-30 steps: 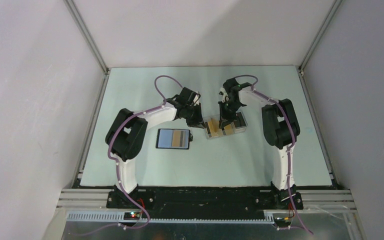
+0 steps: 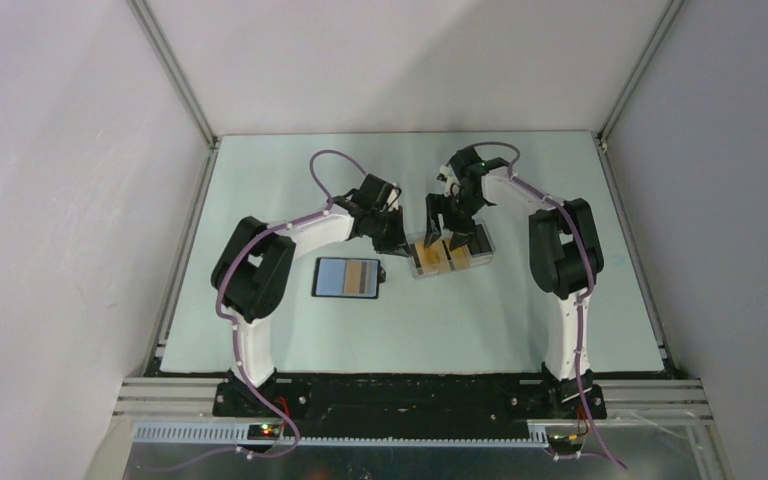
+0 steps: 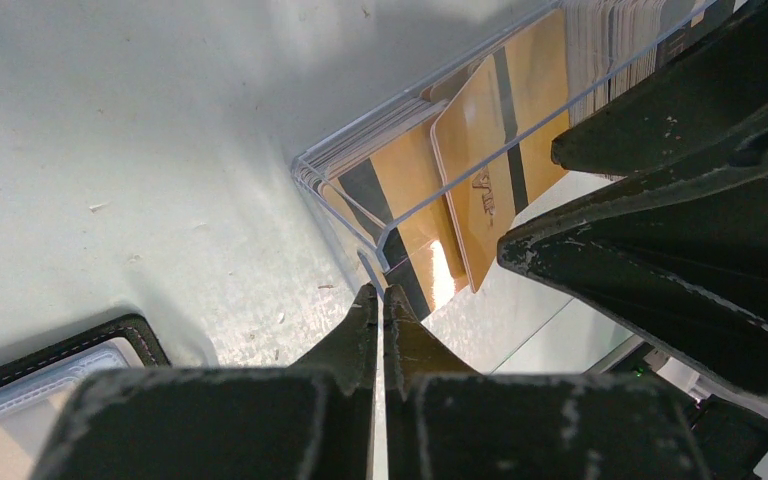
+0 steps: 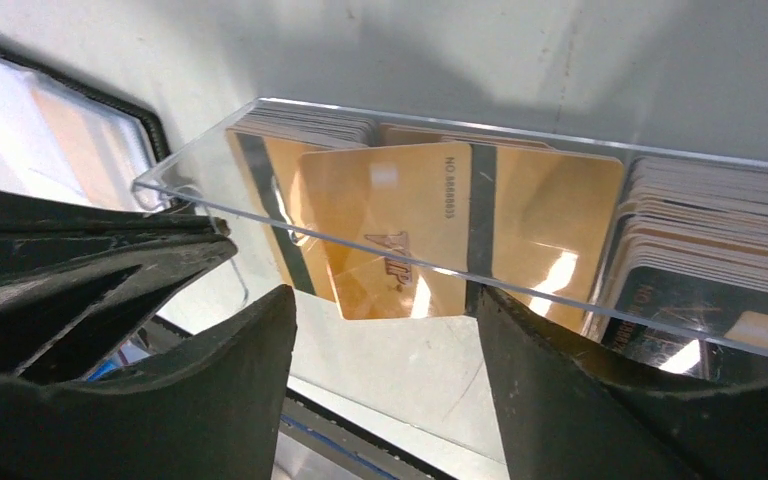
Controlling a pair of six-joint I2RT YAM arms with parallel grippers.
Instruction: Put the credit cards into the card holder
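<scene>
A clear box (image 2: 426, 275) holds gold cards and darker card stacks. One gold card (image 4: 390, 195) leans askew over the other gold cards, its lower edge protruding in the right wrist view. My right gripper is open over the box, with its fingers apart near that card's lower edge and nothing gripped. At the box's left corner, my left gripper has its tips together; whether the thin clear wall is between them is hard to tell. Left of the box lies a flat black-edged holder (image 2: 346, 297) with clear sleeves and a tan card showing.
The two grippers are close together above the box. Dark card stacks (image 4: 720, 255) fill its right compartment. The pale table (image 2: 410, 335) is bare in front of the box and behind the arms.
The right gripper has opened its fingers wide over the box. Its arm has shifted slightly, while the left arm, the box and the black-edged holder look unmoved.
</scene>
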